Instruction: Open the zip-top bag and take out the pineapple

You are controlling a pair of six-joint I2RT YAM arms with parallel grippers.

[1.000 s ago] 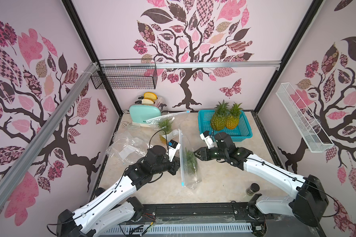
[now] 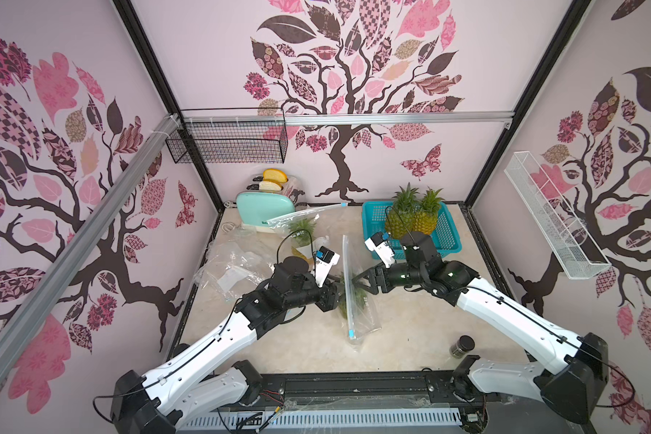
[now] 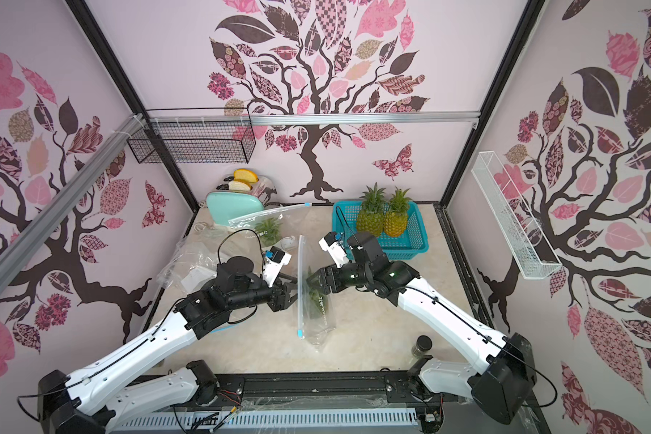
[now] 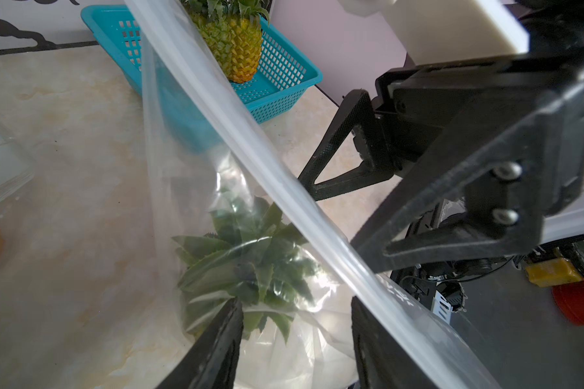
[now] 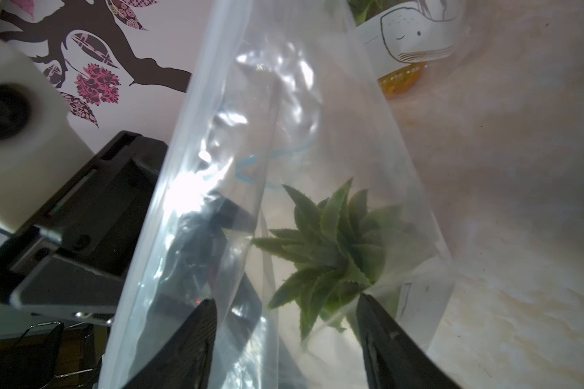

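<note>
A clear zip top bag [image 2: 350, 303] stands upright near the middle of the table, its white zipper strip [image 3: 301, 289] running along the top. Inside, green pineapple leaves [image 5: 334, 253] show through the plastic; the fruit's body is hidden. My left gripper is open at the strip's left side, while my right gripper is open at the right side. Both face each other across the bag top. Plastic lies in front of or behind the fingertips in both wrist views; whether they touch it, I cannot tell.
A blue basket [image 2: 452, 242] holding two pineapples [image 2: 428, 217] stands at the back right. Behind the left arm is another bagged pineapple [image 3: 268, 231], with crumpled clear bags [image 2: 233, 269] at left. A dark-lidded jar [image 2: 462, 345] stands front right. The front right table is clear except for the jar.
My left gripper has shifted right and a little away from the front edge. The bag has moved right as well, up to the right gripper, whose arm has moved slightly.
</note>
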